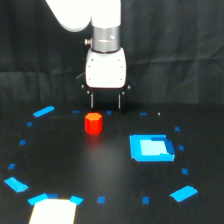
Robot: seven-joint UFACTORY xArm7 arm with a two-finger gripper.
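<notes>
A small red block (93,123) rests on the dark table, left of the middle. My gripper (105,101) is above and slightly to the right of it in the picture. Its two thin, dark fingers stand wide apart, so it is open, and no object shows between them. How far the fingertips are from the block in depth is hard to tell.
To the right lies a blue square tray (135,148) with a white middle. Blue tape strips (183,193) and several small blue marks dot the black surface. A pale object (53,212) sits at the front left edge. Much of the centre is bare.
</notes>
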